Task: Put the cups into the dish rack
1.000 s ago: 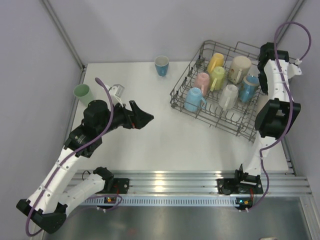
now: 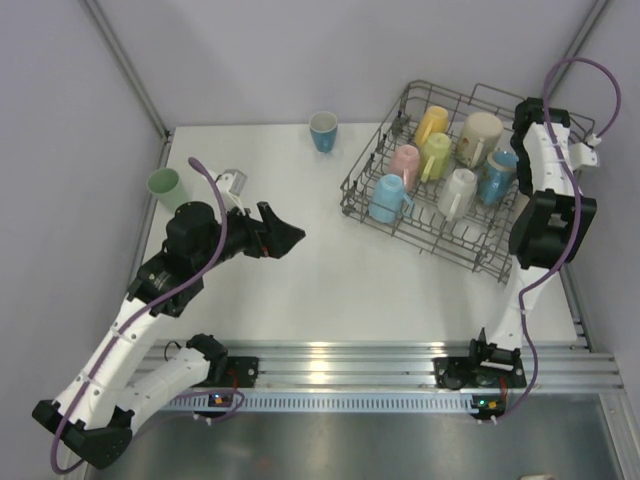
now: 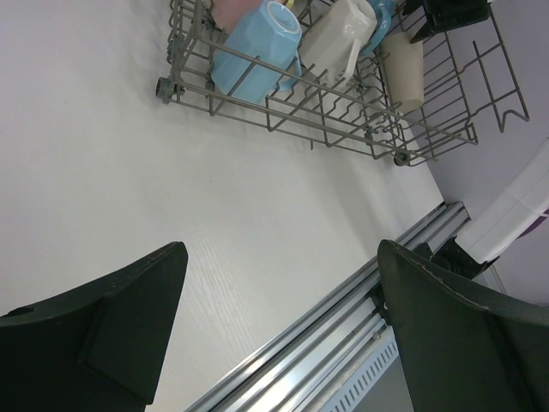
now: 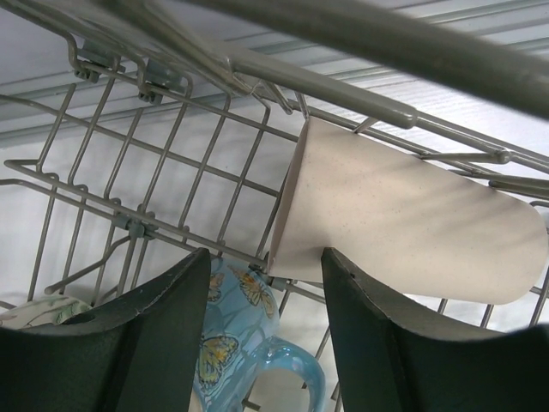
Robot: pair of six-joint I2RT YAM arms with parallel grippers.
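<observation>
The dish rack [image 2: 440, 247] at the table's far right holds several cups and mugs, among them a light blue mug [image 2: 385, 199], a white mug [image 2: 457, 192] and a butterfly-patterned blue mug [image 4: 236, 330]. A beige cup [image 4: 412, 215] lies on its side along the rack's right edge. My right gripper is over that side with its fingers parted, one fingertip overlapping the beige cup in view; nothing is gripped. A blue cup [image 2: 323, 132] and a green cup [image 2: 167, 188] stand on the table. My left gripper hangs open and empty over the left of the table.
Wire rails [image 4: 326, 81] of the rack run close to my right gripper. A wall [image 2: 618, 230] stands just right of the rack. The white tabletop [image 2: 360, 285] is bare in front of the rack.
The right arm has shifted slightly left and toward the front over the rack. My left arm and the cups on the table look unchanged.
</observation>
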